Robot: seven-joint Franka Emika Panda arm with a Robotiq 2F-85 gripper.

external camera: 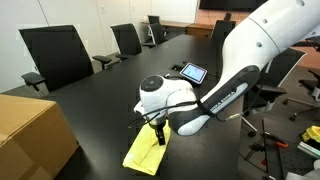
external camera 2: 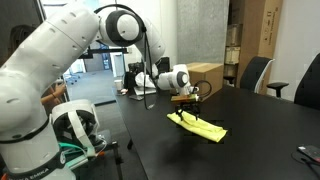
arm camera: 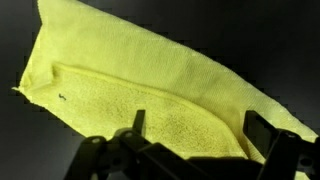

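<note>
A yellow cloth [external camera: 145,152] lies on the dark table, with a fold running along it. In the wrist view the cloth [arm camera: 150,70] spreads across most of the picture, one layer doubled over another. My gripper is open above it, its fingers wide apart with no cloth pinched between them. From the second exterior view, the gripper [external camera 2: 186,116] hangs low over the far end of the cloth [external camera 2: 206,129]. Whether the fingertips touch the fabric I cannot tell.
A cardboard box [external camera: 35,138] stands at the table's left end. A tablet [external camera: 194,73] lies farther along the table. Office chairs [external camera: 57,55] line the far side. The table [external camera 2: 215,158] around the cloth is bare.
</note>
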